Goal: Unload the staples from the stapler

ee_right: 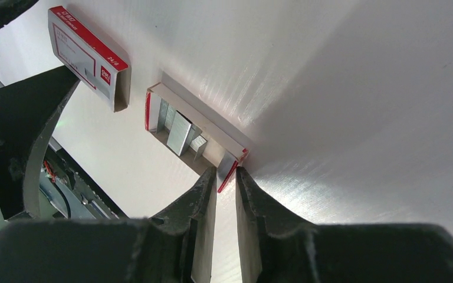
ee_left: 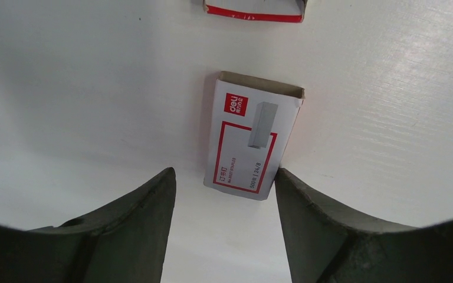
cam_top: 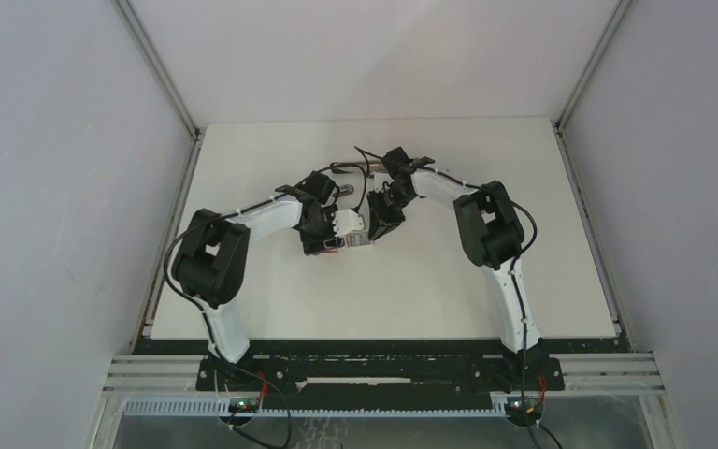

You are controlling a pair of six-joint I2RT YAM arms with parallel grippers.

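Observation:
A white-and-red deli staples box [ee_left: 245, 147] lies on the table, seen in the left wrist view between the fingers of my open left gripper, the right finger at its edge. An open box tray [ee_right: 212, 127] with silver staple strips [ee_right: 180, 132] lies apart from it. My right gripper is at the tray's near end, fingers part open around or against its end flap; whether they grip it I cannot tell. The stapler is not clearly identifiable in these views.
Long objects [cam_top: 346, 191] lie behind the grippers in the top view, partly hidden by arms and cables. The table's front and both sides [cam_top: 430, 290] are clear.

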